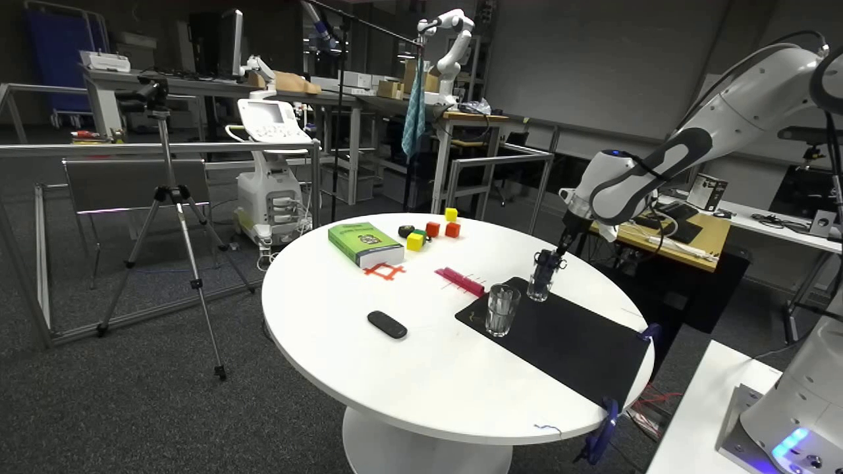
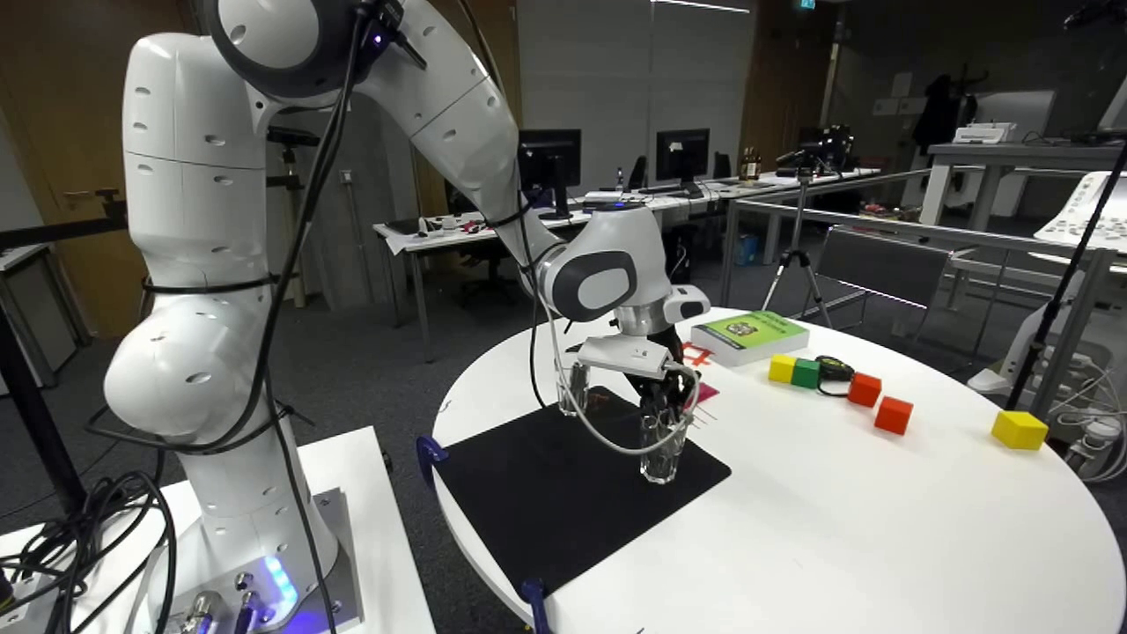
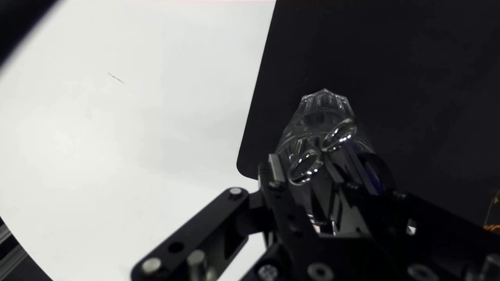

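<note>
A clear glass (image 1: 539, 289) stands upright on the black mat (image 1: 589, 332), near the mat's far edge. My gripper (image 1: 546, 261) points down into its upper part. In the wrist view the glass (image 3: 324, 105) shows its base beyond my fingers (image 3: 276, 168), with two shiny ring shapes (image 3: 305, 166) in front of it. My fingers stand some way apart at the glass, but whether they press on its wall cannot be made out. A second clear glass (image 1: 502, 309) stands on the mat nearby, apart from the first.
On the white table (image 1: 355, 363) are a black remote-like object (image 1: 387, 324), a red-pink holder (image 1: 460, 281), a green book (image 1: 365, 243) and several coloured cubes (image 1: 415, 241). Blue clamps (image 1: 604, 430) sit at the mat's outer edge. The table's front left is mostly clear.
</note>
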